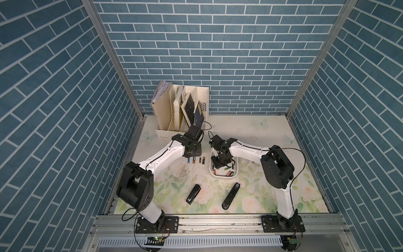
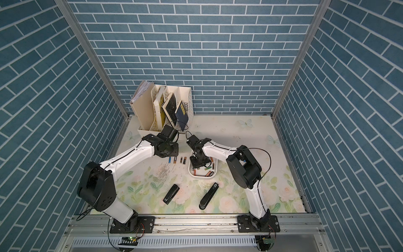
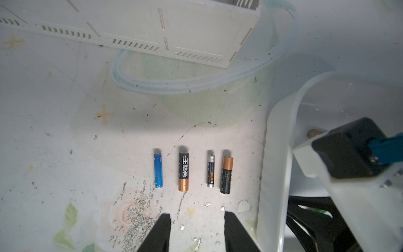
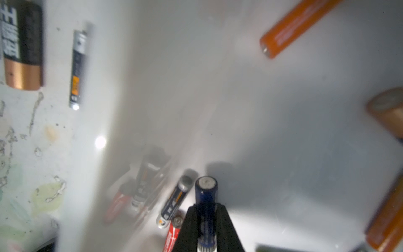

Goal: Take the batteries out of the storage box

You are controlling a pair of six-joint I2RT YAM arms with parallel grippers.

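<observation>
In the right wrist view my right gripper is shut on a dark blue battery (image 4: 206, 189), inside the white storage box (image 1: 211, 173). Close to its left lie a thin black-and-silver battery (image 4: 174, 202) and a red one (image 4: 172, 235). An orange battery (image 4: 293, 29) and another orange battery (image 4: 387, 218) are also in the box. My left gripper stands open and empty above the table. Beyond its tips a row holds a blue battery (image 3: 158, 170), a black-and-copper battery (image 3: 183, 171), a thin battery (image 3: 210, 171) and a copper-topped battery (image 3: 226, 174).
A white file rack (image 1: 168, 133) with folders stands at the back left. Two black staplers, a short one (image 1: 193, 194) and a long one (image 1: 230, 196), lie at the front. The table's right side beyond the arm looks clear.
</observation>
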